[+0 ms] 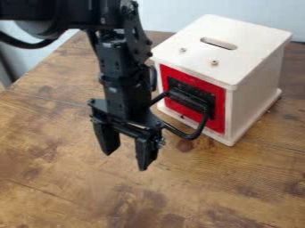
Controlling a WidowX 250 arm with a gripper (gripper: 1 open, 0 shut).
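Observation:
A pale wooden box (251, 98) with a slot on top stands at the right. Its red front panel (177, 71) carries a black fitting with a black bar handle (187, 134) sticking out. The black gripper (125, 147) hangs over the table left of the box, its two fingers pointing down and apart, open with nothing between them. The arm partly hides the handle's left end.
The wooden table (71, 187) is clear in front and at the left. A pale wall stands behind it at the back.

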